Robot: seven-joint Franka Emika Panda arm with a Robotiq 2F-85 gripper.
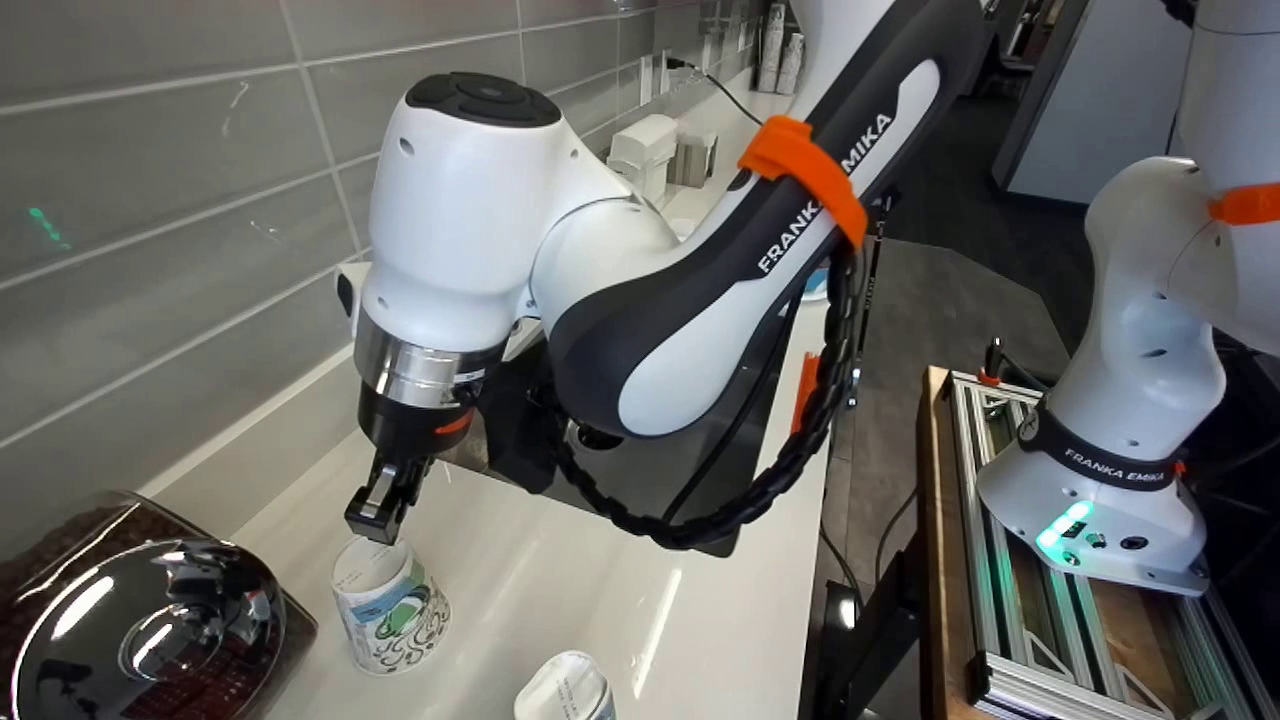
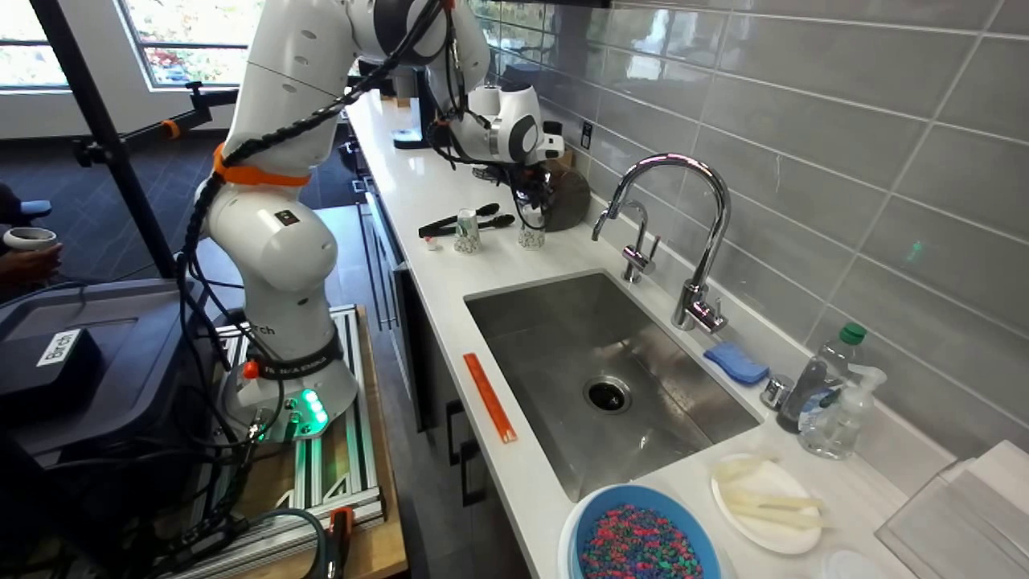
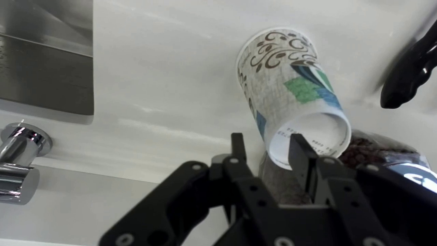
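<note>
A patterned paper cup (image 1: 390, 606) stands upside down on the counter, its white base facing up. In the wrist view the same cup (image 3: 286, 82) shows brown swirls and green and blue patches. My gripper is partly open with a gap between its fingers and nothing gripped. One fingertip (image 3: 301, 147) overlaps the cup's base in that view, while the other lies off to the cup's side. From outside, the gripper (image 1: 375, 516) appears close above the cup's base; whether it touches cannot be told. A second inverted cup (image 1: 566, 690) stands nearer the counter's front edge.
A glass jar of dark beans with a shiny lid (image 1: 150, 630) sits close beside the cup. Black tongs (image 2: 468, 225) lie near both cups. The sink (image 2: 608, 371) and tall faucet (image 2: 709, 241) are on the other side. Bare counter separates the two cups.
</note>
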